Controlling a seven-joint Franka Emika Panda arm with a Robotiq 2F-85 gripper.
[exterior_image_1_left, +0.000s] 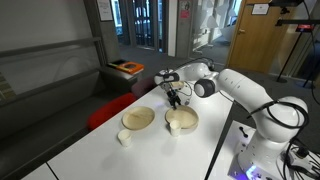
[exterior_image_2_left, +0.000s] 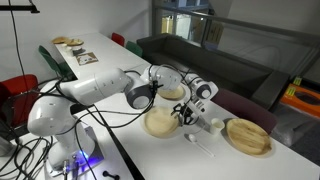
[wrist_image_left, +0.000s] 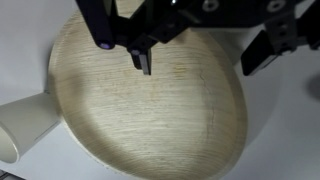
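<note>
Above the far side of a round, pale wooden plate hangs my gripper. In the wrist view the gripper is open, its fingers wide apart with nothing between them. Bare wood grain of the plate fills most of that view. A white cup shows at its lower left edge, beside the plate; exterior view 1 shows a cup near the plate's front left rim.
Another round wooden plate lies to the left, with a second white cup in front of it. A further plate rests at the back. The white table is clear at the front left.
</note>
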